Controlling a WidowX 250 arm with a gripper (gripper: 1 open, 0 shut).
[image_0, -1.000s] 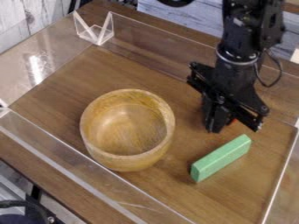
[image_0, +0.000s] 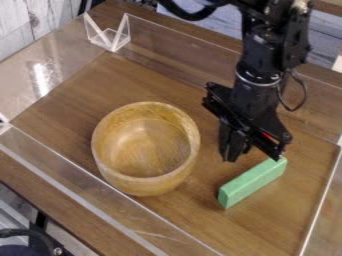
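The black robot arm (image_0: 267, 70) reaches down from the top right to its gripper (image_0: 243, 140), which hangs low between a wooden bowl (image_0: 144, 165) and a green block (image_0: 251, 181). The bowl sits left of centre and looks empty; the green block lies at a slant on the table at lower right, just below the gripper. The gripper's lower part is dark, and I cannot tell how its fingers stand or whether anything is between them.
The wooden tabletop (image_0: 107, 75) is clear at far right. A clear plastic object (image_0: 110, 35) stands at the top left. A pale rail runs along the lower left edge.
The arm and gripper have shifted slightly over the last second. A small reddish patch seen by the gripper about a second ago is still visible now. Bowl and block have not moved.
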